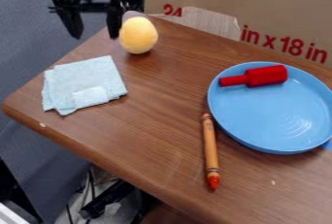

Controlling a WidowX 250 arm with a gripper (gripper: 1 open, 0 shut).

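Observation:
The black gripper [95, 26] is at the top left, above the table's back-left part, open with nothing visible between its fingers. A yellow round object [139, 35] sits just right of it on the table. A folded pale cloth [83, 84] lies below it on the left. A blue plate [270, 121] on the right holds a red cylinder with a handle [258, 76]. An orange crayon [211, 152] lies left of the plate.
A cardboard box [247, 10] stands along the back. The middle of the wooden table [149, 141] is clear. The table's left edge drops to a grey floor with cables and dark frames below.

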